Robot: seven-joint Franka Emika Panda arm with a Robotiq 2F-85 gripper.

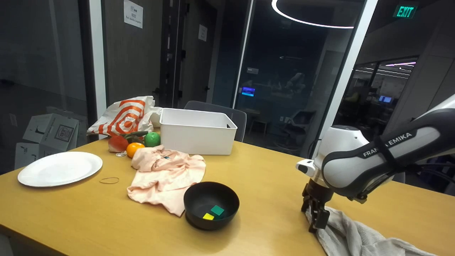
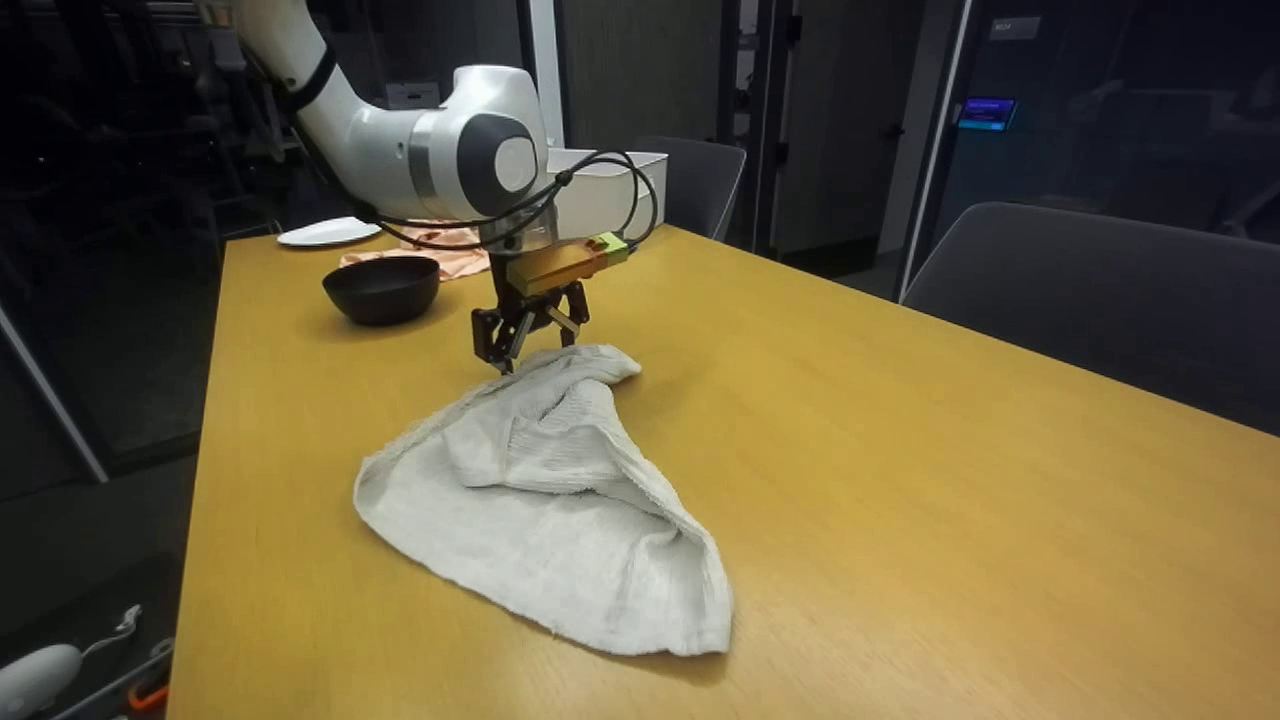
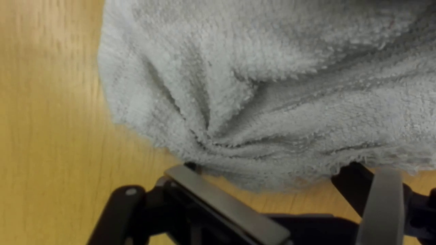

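A pale grey towel (image 2: 564,528) lies partly folded and rumpled on the table. Above its far edge stands my gripper (image 2: 536,356), open, with its fingers pointing down. In the wrist view the towel's edge (image 3: 261,175) runs between the spread fingers and looks pinched into creases near the left one. One fingertip reaches the cloth or lies just behind its fringe; whether it touches the table I cannot tell. The first exterior view has the gripper (image 1: 313,219) at the towel's (image 1: 362,239) far left corner, the rest of the cloth running out of frame.
A black bowl (image 1: 198,202) holding a green and a yellow piece stands left of the gripper. Beyond it are a peach cloth (image 1: 166,170), a white bin (image 1: 196,134), a white plate (image 1: 59,168) and some toy produce (image 1: 135,148). Table right of the towel is bare.
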